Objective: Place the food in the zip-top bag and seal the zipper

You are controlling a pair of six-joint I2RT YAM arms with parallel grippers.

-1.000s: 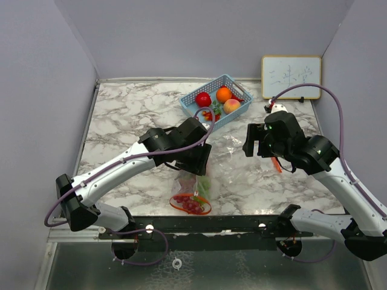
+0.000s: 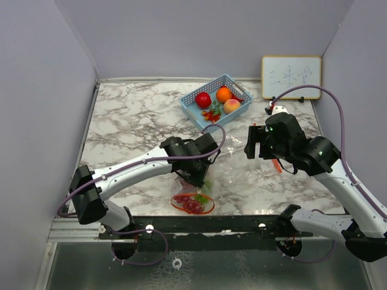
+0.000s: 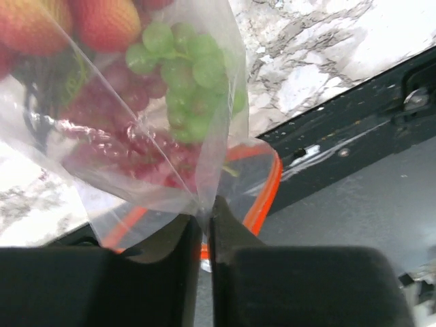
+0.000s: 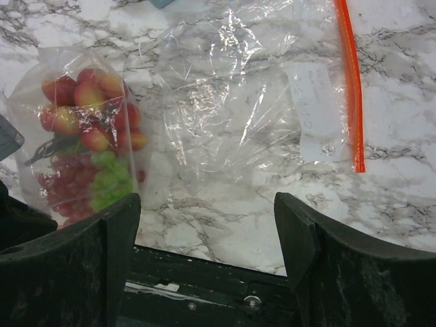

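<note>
A clear zip top bag (image 3: 146, 180) with an orange zipper (image 3: 266, 197) holds green grapes (image 3: 192, 75), red grapes and several red-yellow fruits. It lies by the table's front edge, its mouth, ringed by the zipper, spread apart in the top view. My left gripper (image 2: 195, 183) is over the bag. In the left wrist view its fingers are nearly together, with the clear film gathered into a crease between their tips. Above the table to the right, my right gripper stands open with nothing between its fingers. The filled bag (image 4: 80, 122) is left of it in the right wrist view.
A second clear bag (image 4: 225, 88), flat and empty-looking with an orange zipper (image 4: 351, 88), lies right of the filled one. A blue basket (image 2: 190, 112) of fruit stands at the back, left of a small whiteboard (image 2: 291, 75). Marble tabletop is clear at left.
My left gripper has moved down and toward the table's front, closer to the bag's mouth. The bag and zipper have shifted slightly. The right arm is nearly still.
</note>
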